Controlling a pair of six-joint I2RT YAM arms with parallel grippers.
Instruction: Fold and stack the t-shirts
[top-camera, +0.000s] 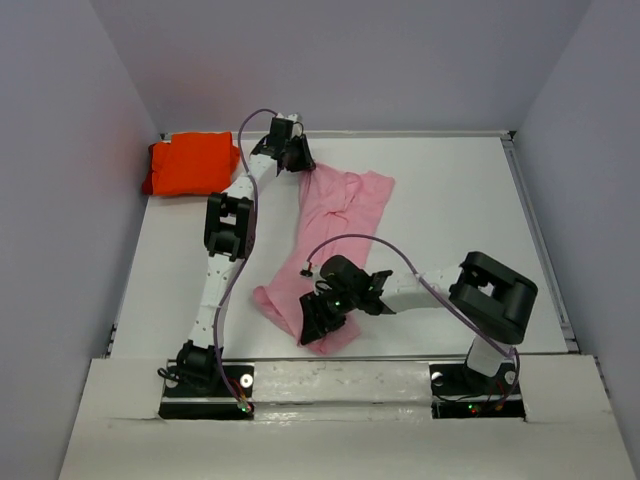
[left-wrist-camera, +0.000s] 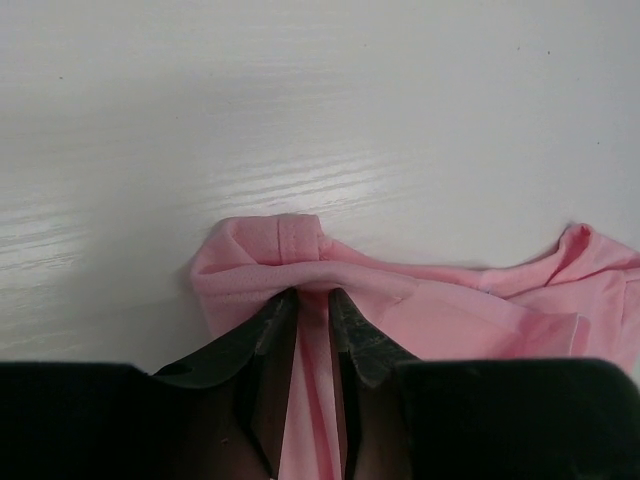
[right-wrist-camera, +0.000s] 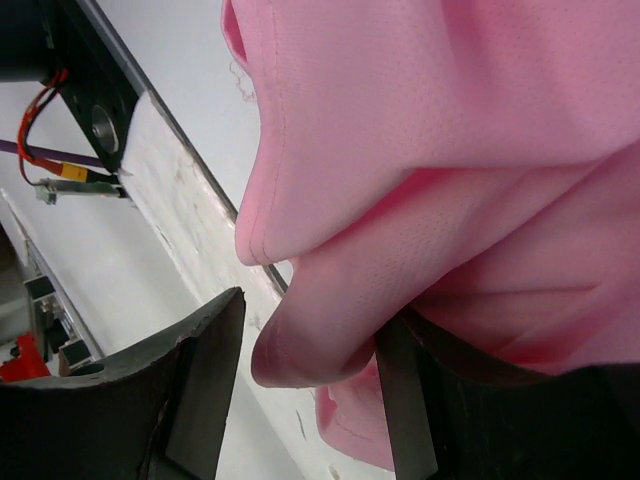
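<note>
A pink T-shirt (top-camera: 335, 210) lies lengthwise on the white table, creased, its lower end bunched near the front edge. At its upper left corner is my left gripper, fingertips close together in the pink cloth; whether they pinch it is hard to tell. My right gripper is down at the shirt's lower end (right-wrist-camera: 450, 220), fingers apart on either side of a raised fold of cloth. In the top view the right wrist covers part of that lower end.
A folded orange-red shirt (top-camera: 194, 162) lies at the back left of the table. The right part of the table (top-camera: 470, 200) is clear. The front edge runs just below the pink shirt.
</note>
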